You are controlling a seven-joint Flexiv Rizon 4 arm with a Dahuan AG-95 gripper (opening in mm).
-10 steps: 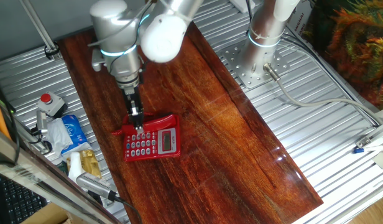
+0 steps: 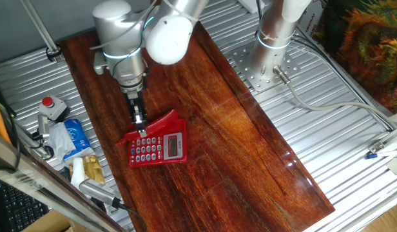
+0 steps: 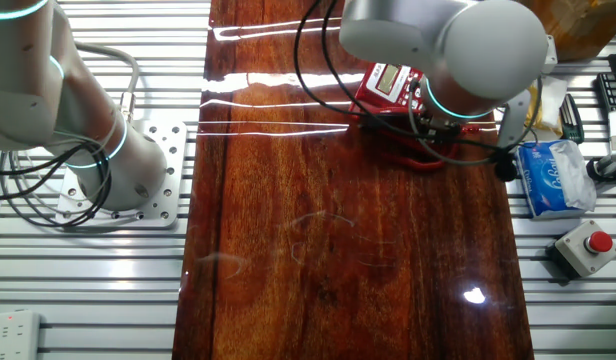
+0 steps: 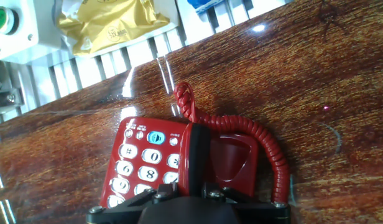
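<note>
A red desk telephone point(image 2: 156, 153) with white keys and a small display lies on the dark wooden table. My gripper point(image 2: 140, 128) points down at the phone's upper side, shut on the red handset point(image 2: 164, 122), which slants across the cradle edge. In the wrist view the handset's black inner side shows, and the empty cradle recess point(image 4: 232, 158) shows to its right. The coiled cord point(image 4: 266, 140) curves around the far end. In exterior view 2 the arm hides most of the phone point(image 3: 388, 84) and the gripper.
Past the table's edge sit a blue-and-white tissue pack point(image 2: 75, 138), a gold packet point(image 2: 93, 169) and a box with a red button point(image 2: 51, 107). Thin black cables point(image 3: 328, 75) hang from the arm. Much of the wooden table point(image 2: 231, 167) is clear.
The handset, level along the phone's upper edge before, now slants, its right end swung up and away from the body in exterior view 1. My gripper has barely shifted; the phone body stays put.
</note>
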